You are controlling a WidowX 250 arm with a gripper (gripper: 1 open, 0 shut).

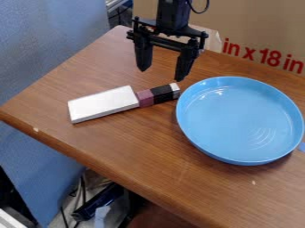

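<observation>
A black gripper (162, 62) hangs over the back of the wooden table, its two fingers wide apart with nothing between them. Below it lies a long object with a white flat section (103, 103) and a maroon-and-black end (160, 93), set diagonally on the table. A light blue plate (238, 120) rests on the right side of the table, close to the dark end of that object.
A cardboard sheet (262, 31) with red printing stands behind the table. The wooden table (143, 160) is bare at the front and left. Beyond the left edge are blue fabric and floor clutter with cables.
</observation>
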